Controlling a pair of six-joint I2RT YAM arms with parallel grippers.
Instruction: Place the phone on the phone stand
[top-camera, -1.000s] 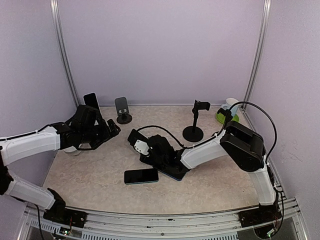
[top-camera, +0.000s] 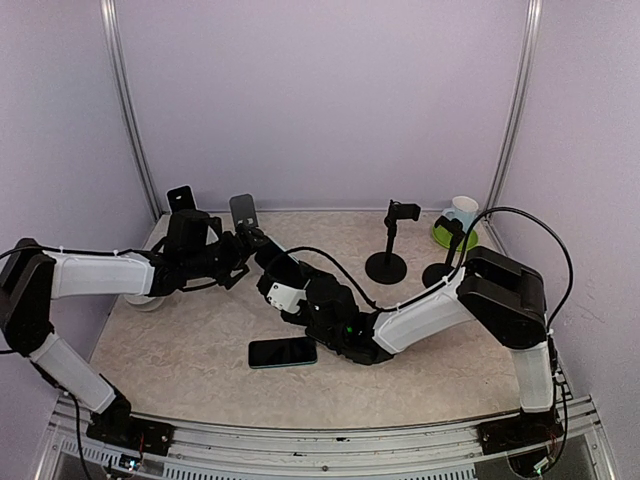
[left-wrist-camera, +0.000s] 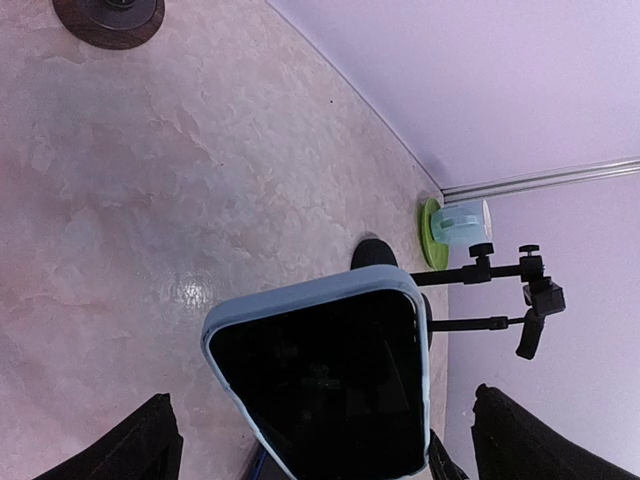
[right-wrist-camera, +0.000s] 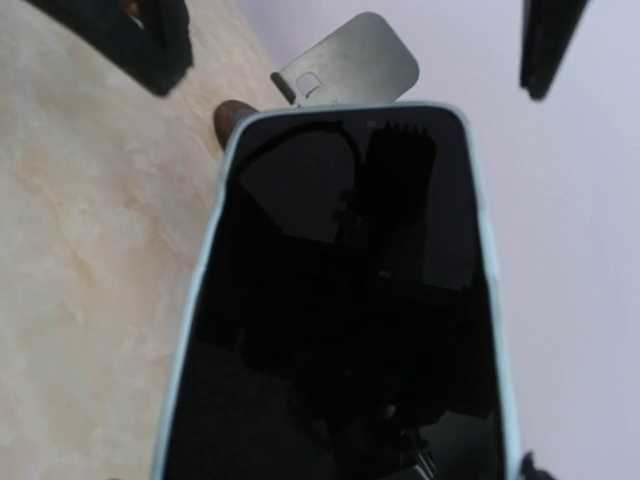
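A phone in a pale blue case stands raised between my grippers; it fills the middle of the right wrist view (right-wrist-camera: 340, 290) and the lower middle of the left. My left gripper is open around the phone's upper end, its fingers apart from it. In the right wrist view two dark fingertips (right-wrist-camera: 535, 70) are spread above the phone; whether my right gripper (top-camera: 285, 285) grips it is unclear. A grey phone stand (top-camera: 243, 210) stands at the back left, also behind the phone in the right wrist view (right-wrist-camera: 350, 60).
Another phone (top-camera: 282, 352) lies at the front middle. A black-screened object (top-camera: 180, 198) stands at the back left. Two black holders (top-camera: 386, 267) stand at the right, near a cup (top-camera: 463, 208) on a green plate (top-camera: 442, 236). A white bowl is partly hidden at left.
My left gripper has moved right and toward the back, toward the phone. My right arm has risen slightly, with the phone now higher and nearer the left gripper.
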